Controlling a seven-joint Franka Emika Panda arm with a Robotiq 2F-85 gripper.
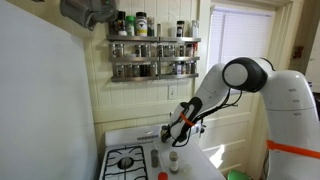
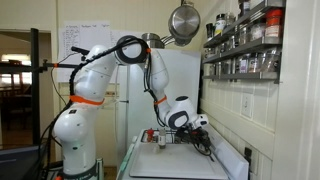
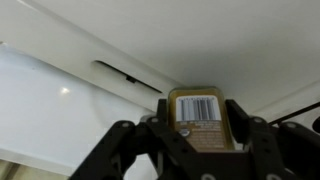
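In the wrist view a small jar with a barcode label and orange-brown contents sits between the two dark fingers. My gripper is shut on it. Exterior view 1 has the gripper low over the back of the white counter, close to the panelled wall; the jar is too small to make out there. From the other side, in exterior view 2, the gripper is near the wall at the right, above the counter.
Several small containers, including a pale-lidded jar and a red-topped one, stand beside the stove. Wall shelves full of spice jars hang above. Pans hang overhead. The front of the counter is largely clear in exterior view 2.
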